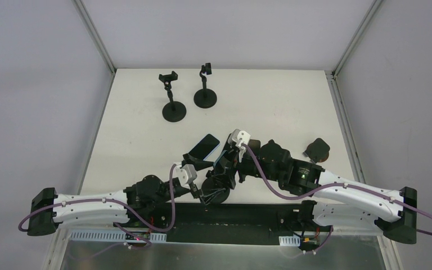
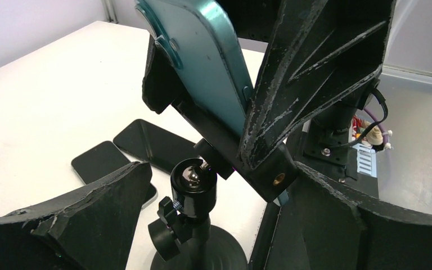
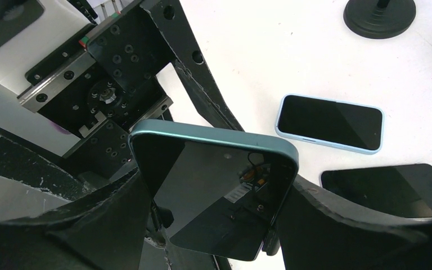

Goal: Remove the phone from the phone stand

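Observation:
A teal phone [image 2: 202,62] sits tilted in the cradle of a black phone stand [image 2: 194,191], whose round base rests at the table's front edge. My right gripper is shut on the phone, whose dark screen faces that wrist camera. My left gripper is open, its fingers on either side of the stand's ball joint and neck, below the cradle. In the top view both grippers crowd over the stand and partly hide it.
Two phones lie on the table, one light blue [image 3: 329,121], one black [image 3: 385,191]. Two empty stands [image 1: 174,111] [image 1: 205,98] stand at the back left, another dark stand [image 1: 316,150] at the right. The table's back right is clear.

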